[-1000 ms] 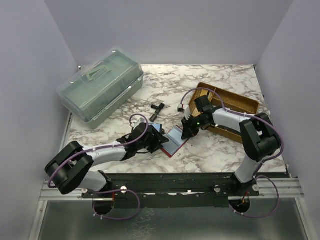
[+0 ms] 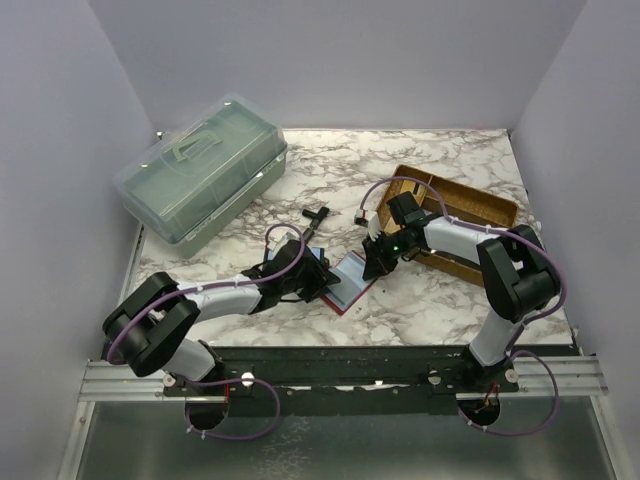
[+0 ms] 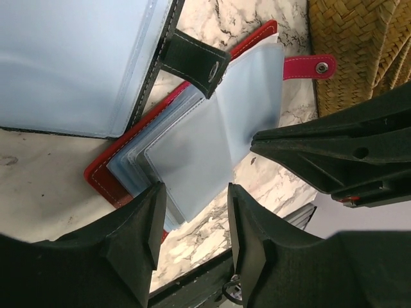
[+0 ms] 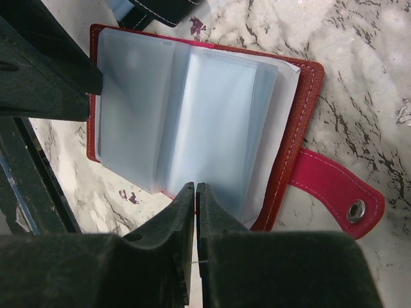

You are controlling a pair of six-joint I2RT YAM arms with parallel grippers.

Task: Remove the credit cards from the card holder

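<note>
The red card holder (image 2: 348,283) lies open on the marble, its clear sleeves spread, with a pink snap strap (image 4: 334,196); cards cannot be made out clearly. My left gripper is part open over the stacked sleeves at the holder's left end, nothing visible held between its fingers. My right gripper is shut at the holder's other side, its tips at the sleeve edge; whether anything is between them is hard to see. A second holder with a dark border and strap (image 3: 192,61) lies beside the red one.
A green plastic case (image 2: 200,170) sits at the back left. A woven basket (image 2: 470,200) stands at the right behind my right arm. A small black object (image 2: 316,218) lies behind the holders. Back middle marble is clear.
My left arm has moved slightly right, bringing its gripper further over the red holder. The right arm looks almost unchanged.
</note>
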